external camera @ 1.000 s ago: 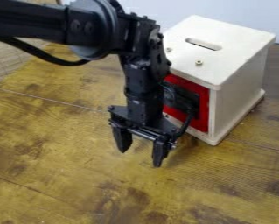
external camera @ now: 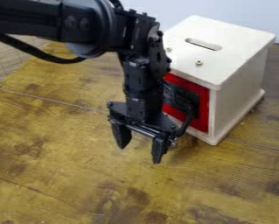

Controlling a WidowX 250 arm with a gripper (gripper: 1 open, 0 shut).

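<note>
My black gripper (external camera: 139, 147) hangs low over the wooden floor, pointing down, its two fingers spread open with nothing between them. Just behind it and to the right stands a cream wooden box (external camera: 233, 92) with a slot in its top and small brass knobs. The box's red front (external camera: 198, 101) is partly hidden behind my arm and a black cable.
The wooden floor (external camera: 72, 166) is clear in front and to the left of the gripper. A light woven surface lies at the far upper left, and a pale wall is at the back right.
The gripper has shifted very slightly; otherwise the scene looks the same.
</note>
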